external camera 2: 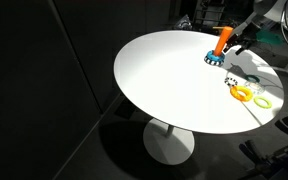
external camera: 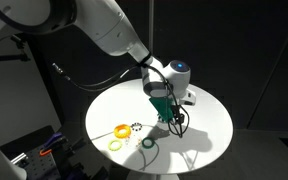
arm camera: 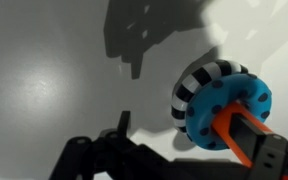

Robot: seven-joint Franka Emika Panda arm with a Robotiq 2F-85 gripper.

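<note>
An orange post (arm camera: 234, 133) rises through a blue ring with dark spots (arm camera: 202, 105), which rests over a black-and-white ring (arm camera: 181, 103). In exterior view 2 the orange post (external camera 2: 223, 41) stands near the table's far right edge, with the blue ring (external camera 2: 214, 57) around its foot. My gripper is open above this stack. In the wrist view the post shows behind the right finger, which partly hides it. The arm hides most of the stack in exterior view 1.
Loose on the white round table (external camera: 199, 140) lie an orange ring (external camera: 122, 131), a yellow ring (external camera: 115, 144), a dark green ring (external camera: 149, 143) and a small black-and-white ring (external camera: 136, 126). Much of the tabletop is bare.
</note>
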